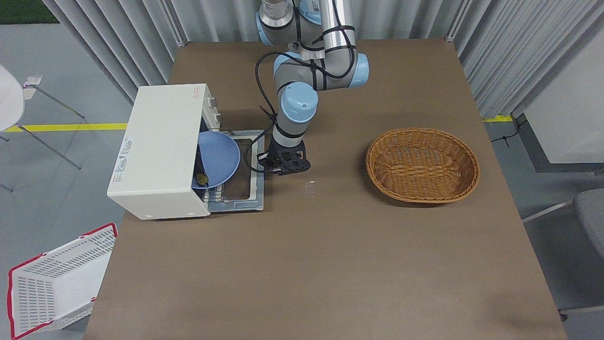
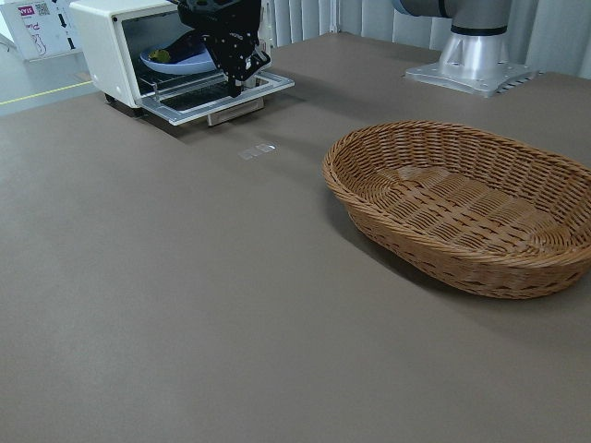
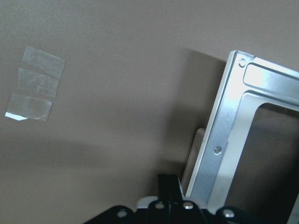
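A white toaster oven [image 1: 153, 147] lies open on the left of the table, its glass door [image 2: 203, 103] folded down flat. A blue plate [image 1: 218, 158] holding a dark item with a yellowish end [image 1: 201, 179] sits inside, partly on the rack. My gripper [image 1: 283, 164] hangs over the door's outer edge. In the wrist view the door's metal frame [image 3: 219, 140] is just beside my fingers; whether they are open or shut is unclear.
A wicker basket [image 1: 422, 165] sits at the right of the table. Short strips of clear tape [image 3: 37, 84] lie on the table beside the door. The front of the table [image 1: 328, 266] is clear.
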